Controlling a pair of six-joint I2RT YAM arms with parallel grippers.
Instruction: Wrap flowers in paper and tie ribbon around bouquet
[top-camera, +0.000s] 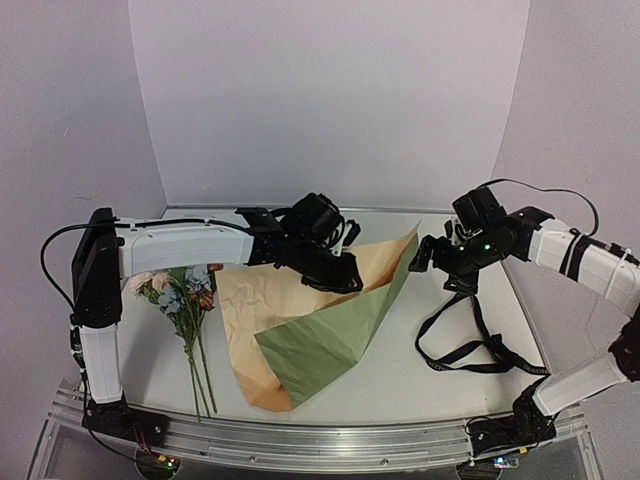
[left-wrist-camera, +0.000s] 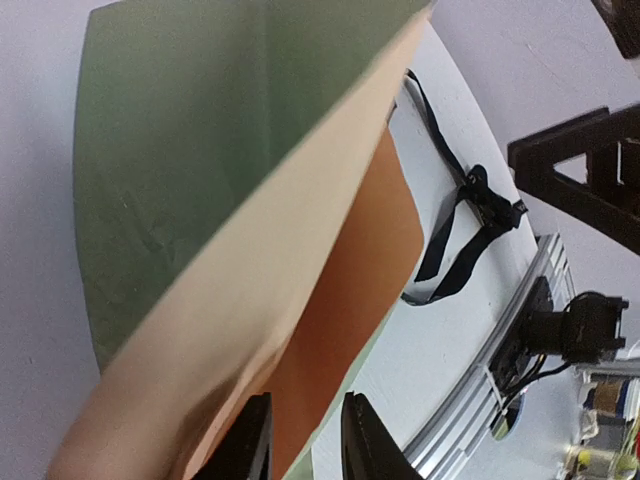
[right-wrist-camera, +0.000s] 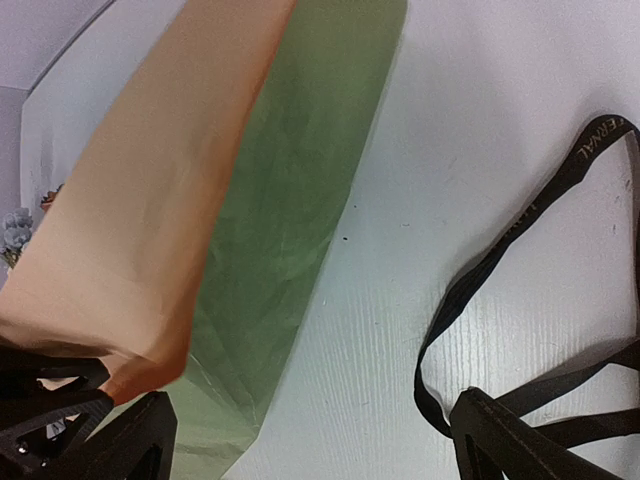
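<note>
The wrapping sheet, tan on one face and green on the other (top-camera: 330, 345), lies across the table's middle with its front part folded over. One raised tan flap (left-wrist-camera: 250, 260) rises close to the left wrist camera. Above the sheet, my left gripper (top-camera: 345, 258) has its fingertips (left-wrist-camera: 255, 440) visibly apart, a paper edge showing in the gap. My right gripper (top-camera: 441, 270) stands wide open just right of the sheet's raised corner, with nothing between its fingers. The black lettered ribbon (right-wrist-camera: 500, 235) lies loosely looped at the right. The fake flowers (top-camera: 172, 298) lie at the left, partly under the left arm.
Bare white table (top-camera: 410, 330) shows between the sheet and the ribbon. A metal rail (top-camera: 320, 455) runs along the front edge, and grey walls (top-camera: 330, 100) close off the back and sides. The flower stems (top-camera: 198, 375) point towards the front.
</note>
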